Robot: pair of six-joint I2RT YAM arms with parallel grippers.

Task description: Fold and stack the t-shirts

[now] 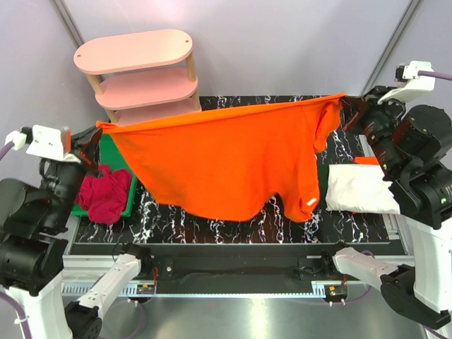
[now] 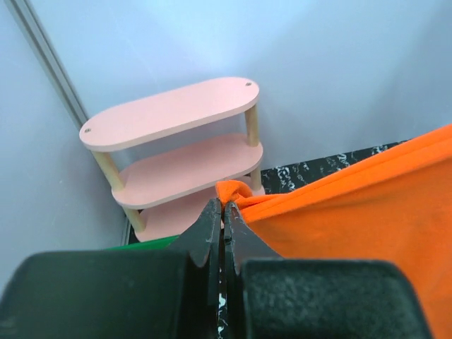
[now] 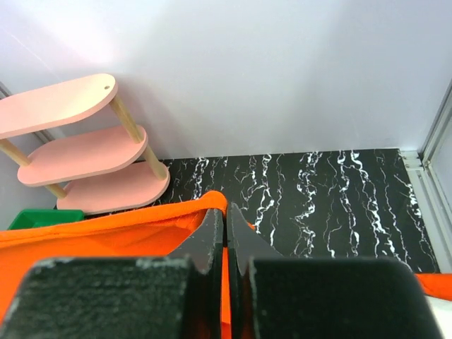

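An orange t-shirt hangs stretched in the air between my two grippers, its lower edge sagging above the dark table. My left gripper is shut on one upper corner; in the left wrist view a small tuft of orange cloth pokes up between the fingertips. At the other end my right gripper is shut on the opposite corner, with the cloth pinched at the tips in the right wrist view. Folded shirts lie stacked at the right, a white one on top.
A green bin with a crimson shirt in it stands at the left. Behind it rises a pink tiered shelf. The black marbled table is bare beneath the hanging shirt.
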